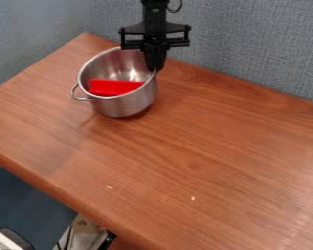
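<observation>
A steel pot [118, 103] with a side handle stands near the back left of the wooden table, a red object [113, 86] lying inside it. My black gripper [154, 62] reaches down at the pot's back right rim; its fingertips are small and dark, so whether they are closed on the rim cannot be told.
The wooden table [218, 166] is clear to the right and front. A grey padded wall [250, 49] runs along the back and left. Below the front left edge lie cables and light-coloured items.
</observation>
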